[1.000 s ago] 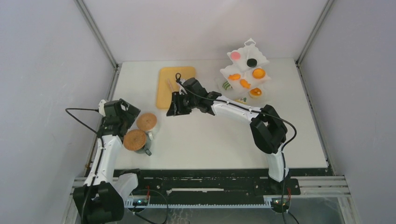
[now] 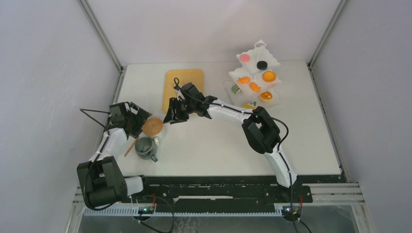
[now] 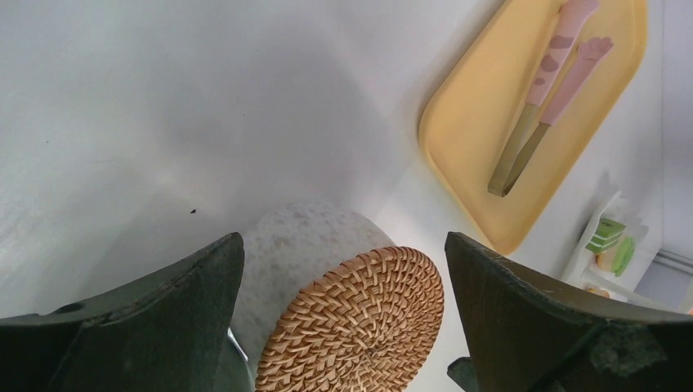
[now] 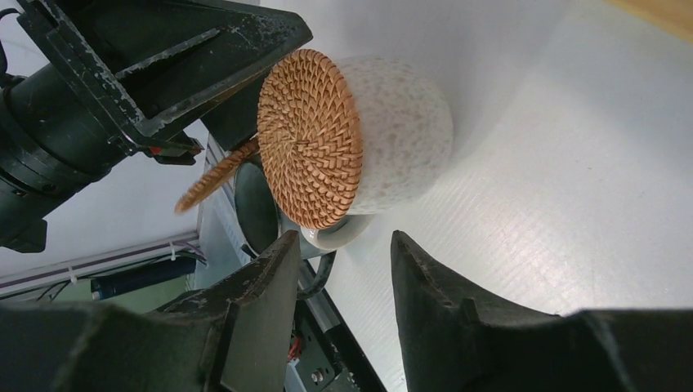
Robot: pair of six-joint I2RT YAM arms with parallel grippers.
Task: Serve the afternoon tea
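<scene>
A white speckled cup wears a woven rattan disc as its lid, seen at left of the table in the top view. My left gripper hovers open over it. The dark green-grey mug stands uncovered in front of that cup. A second woven disc shows edge-on beside the mug, by my left gripper's housing; what supports it is unclear. My right gripper is open to the right of the covered cup, with nothing between its fingers. Pink-handled tongs lie on the yellow tray.
At the back right stands a white tiered stand holding several toy treats. The table's middle front is clear; side walls bound both ends.
The disc that covered the mug is now off it, tilted at its left. My left arm has shifted slightly; my right gripper has moved left toward the covered cup.
</scene>
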